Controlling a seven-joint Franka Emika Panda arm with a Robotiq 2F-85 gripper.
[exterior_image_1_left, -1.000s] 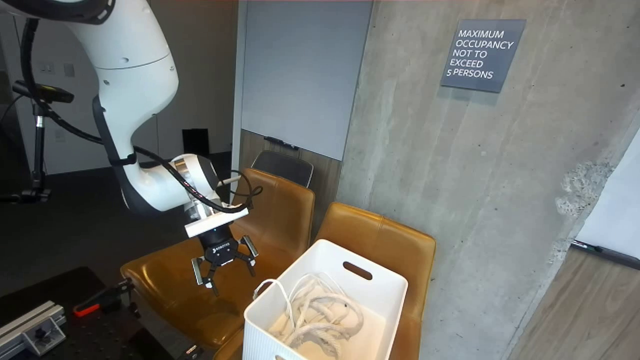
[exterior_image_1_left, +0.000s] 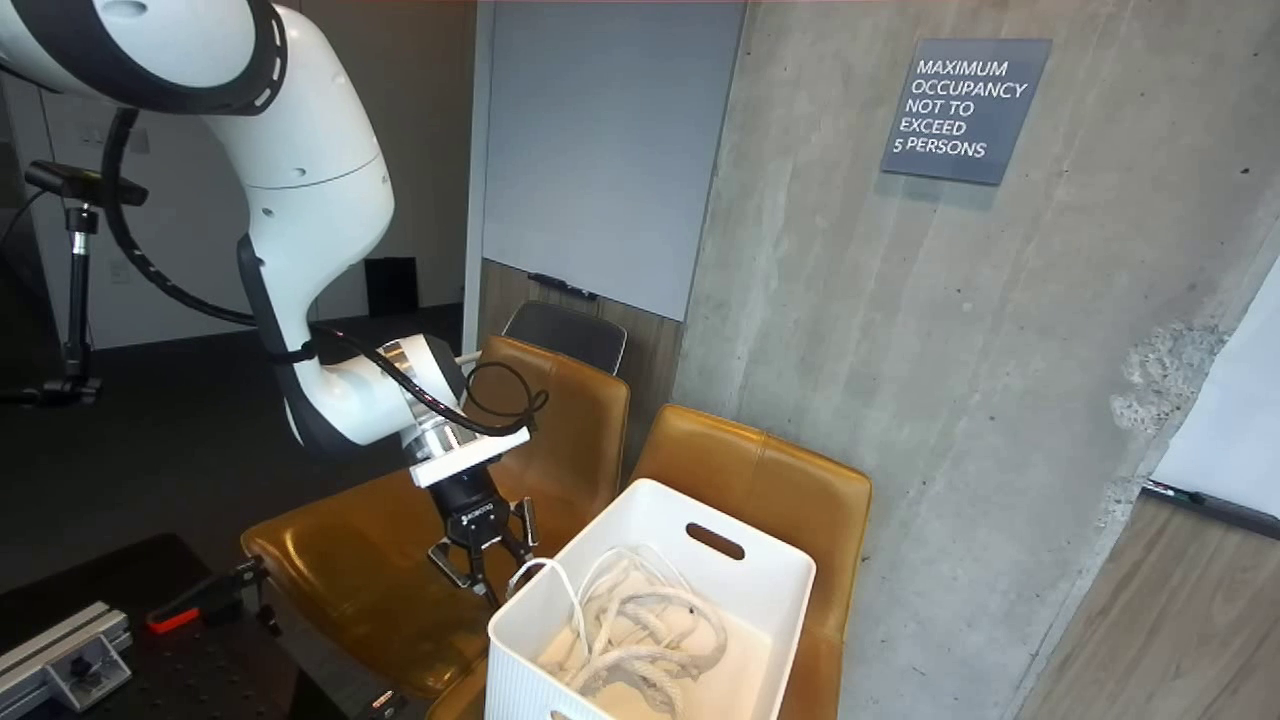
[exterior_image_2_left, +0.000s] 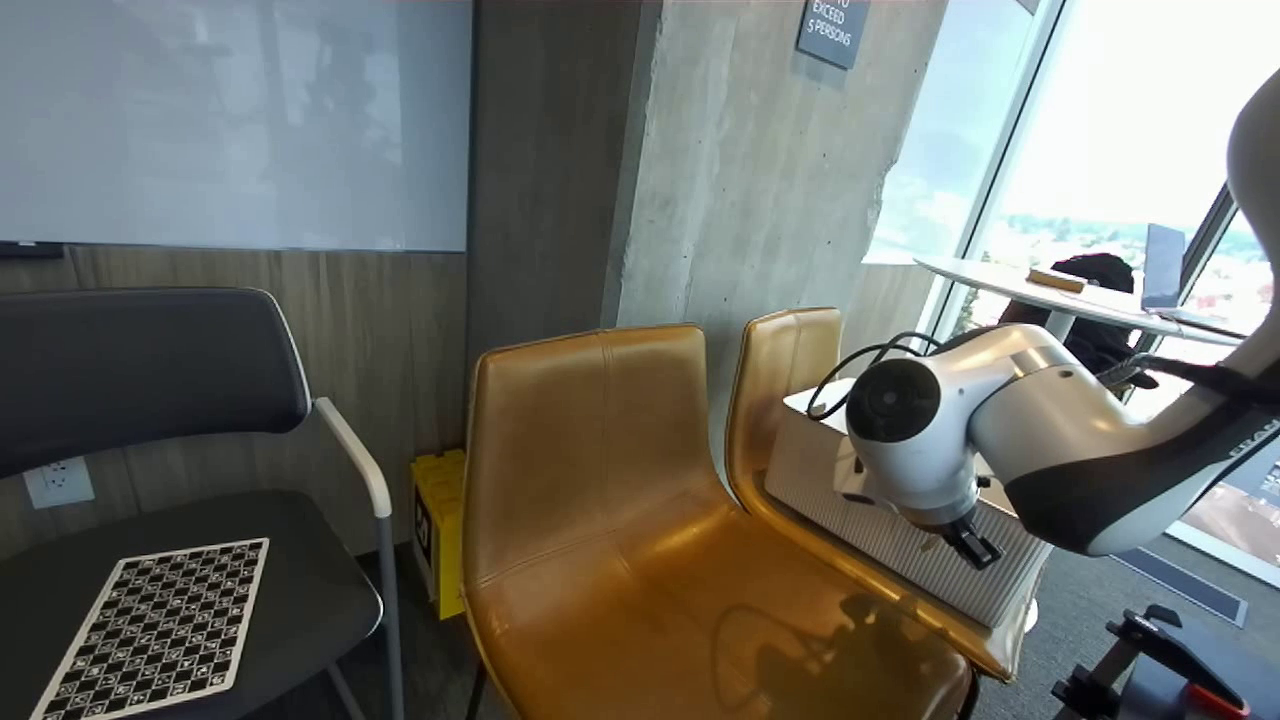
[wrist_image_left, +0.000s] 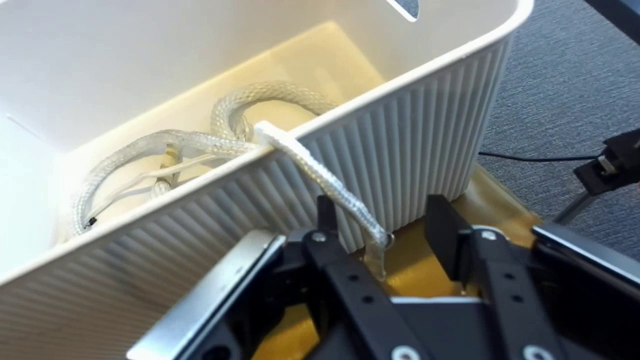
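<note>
A white ribbed bin (exterior_image_1_left: 752, 556) stands on a tan chair and holds a tangle of pale braided rope (exterior_image_1_left: 708, 632). One end of the rope (wrist_image_left: 333, 187) runs over the bin's near rim and hangs down outside, its tip frayed and clear-looking. My gripper is beside that wall, fingers spread. In the wrist view the hanging end shows between the two fingers, nearer the left one, with a gap to the right one. From the first exterior view, the gripper (exterior_image_1_left: 507, 576) points down by the bin's left wall.
An empty tan chair (exterior_image_2_left: 600, 528) stands beside the bin's chair. A black table (exterior_image_1_left: 180, 660) with a metal rail and a red-marked clamp is at the lower left. The concrete wall (exterior_image_1_left: 960, 360) rises behind.
The arm has moved right and down towards the bin. My gripper's fingers are closer together than a second ago. The bin and rope have stayed put.
</note>
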